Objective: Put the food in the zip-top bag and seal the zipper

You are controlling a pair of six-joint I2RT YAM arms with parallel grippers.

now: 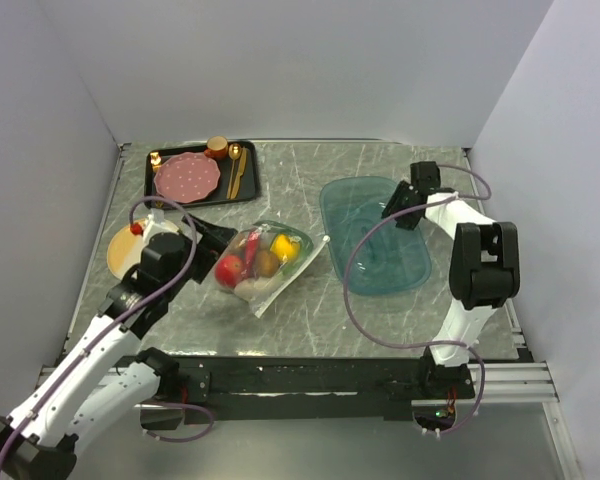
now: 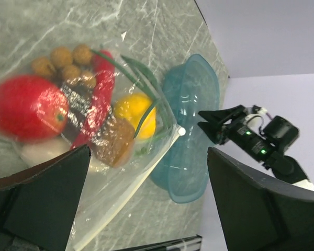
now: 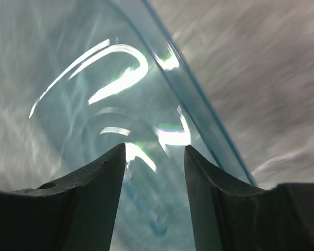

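Observation:
A clear zip top bag (image 1: 267, 262) lies on the counter, holding food: a red tomato-like item (image 2: 29, 108), a yellow item (image 2: 136, 115), a long red one (image 2: 100, 99), several small brown balls and a brown lump. Its pale zipper strip (image 2: 130, 194) runs along the right edge, with a small white slider (image 2: 181, 131) at the far end. Just left of the bag, my left gripper is open with nothing between its fingers. Over the blue basin, my right gripper is part open, its fingertips apart and empty.
The translucent blue basin (image 1: 413, 258) stands right of the bag. At the back left is a black tray (image 1: 208, 198) with a pink plate (image 1: 187, 177), a cup and gold cutlery. A round pale plate (image 1: 119, 256) lies behind the left arm. The front middle of the counter is clear.

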